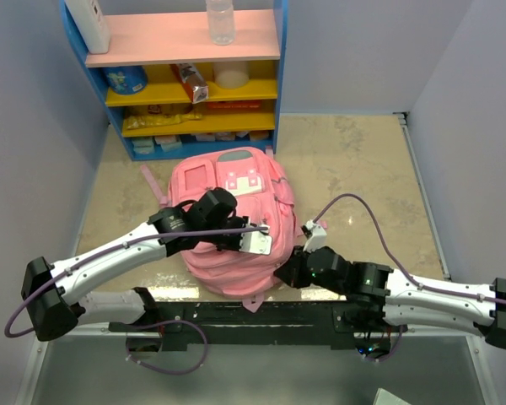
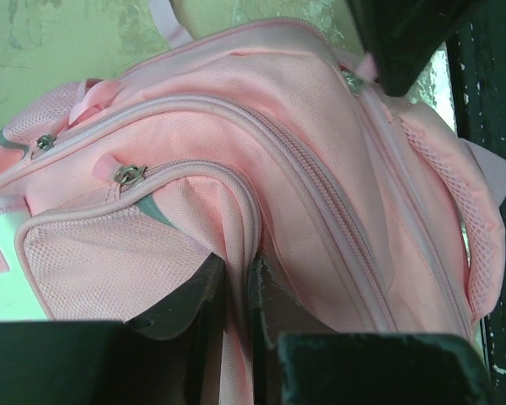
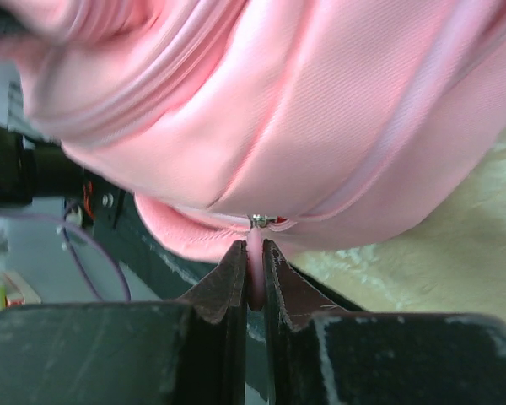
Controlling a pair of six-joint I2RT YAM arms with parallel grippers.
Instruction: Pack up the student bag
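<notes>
The pink student bag lies on its back on the table, its front pockets facing up. In the left wrist view, my left gripper is shut on a pinched fold of the bag's fabric, along the piped edge of the mesh front pocket. A small zipper pull shows just beyond that fold. At the bag's lower right side, my right gripper is shut on a thin pink zipper tab. The tab's metal slider sits against the bag's seam. The bag's inside is hidden.
Behind the bag stands a blue shelf with yellow and pink boards, holding a clear bottle, a snack packet and a blue can. Bare table lies to the right. Grey walls close both sides.
</notes>
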